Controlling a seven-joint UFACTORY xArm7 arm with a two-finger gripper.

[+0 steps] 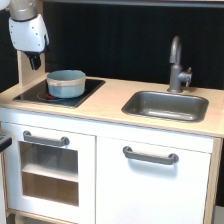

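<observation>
A blue-grey pot point(67, 84) stands upright on the black stovetop point(42, 97) of a toy kitchen. Up at the left, my white arm reaches in from the top edge, and its small dark gripper point(35, 62) hangs above and to the left of the pot. A gap shows between the gripper and the pot's rim. The fingers are too small and dark against the background to tell how they stand.
To the right lies a metal sink point(165, 105) with a tall grey faucet point(177, 65) behind it. The wooden counter point(112, 97) between stove and sink is bare. Below are a white cabinet door point(150, 190) and an oven door point(48, 138) with handles.
</observation>
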